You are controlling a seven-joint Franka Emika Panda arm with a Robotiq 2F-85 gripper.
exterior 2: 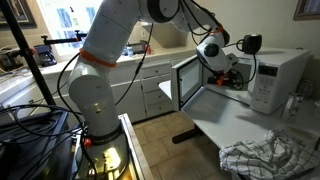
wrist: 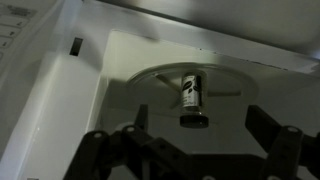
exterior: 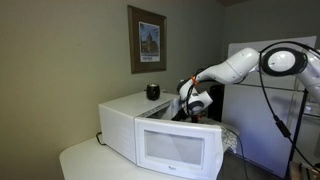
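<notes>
Inside the white microwave (exterior: 122, 130), a small bottle (wrist: 192, 95) with a pale label and a dark cap stands upright on the round turntable (wrist: 150, 77), as the wrist view shows. My gripper is open, one finger on either side of the bottle's cap end, with clear gaps between. The microwave door (exterior: 180, 150) stands wide open. From outside, my gripper (exterior 2: 236, 79) is at the microwave's opening, its tips partly hidden there. The bottle cannot be made out in either exterior view.
A dark mug (exterior: 153, 91) stands on top of the microwave. On the counter (exterior 2: 205, 118) lies a crumpled patterned cloth (exterior 2: 265, 158). The microwave's side wall (wrist: 75, 85) runs close to the left finger.
</notes>
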